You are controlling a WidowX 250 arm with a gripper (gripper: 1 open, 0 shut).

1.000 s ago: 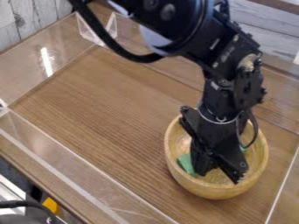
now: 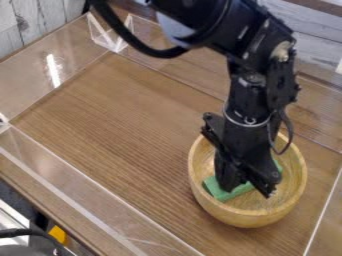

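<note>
A black robot arm comes down from the top centre, and its gripper (image 2: 230, 172) hangs inside a round wooden bowl (image 2: 267, 210) on the right of the table. A green object (image 2: 219, 188) lies in the bowl under the fingers, partly hidden by the gripper. The gripper looks shut; whether anything is between its fingertips is hidden.
The wooden table (image 2: 107, 130) is bare and clear across the left and middle. A pale wall runs along the back, and a small yellow object (image 2: 56, 236) sits off the near left edge.
The gripper has shifted slightly up and left, and more of the green object shows beneath it.
</note>
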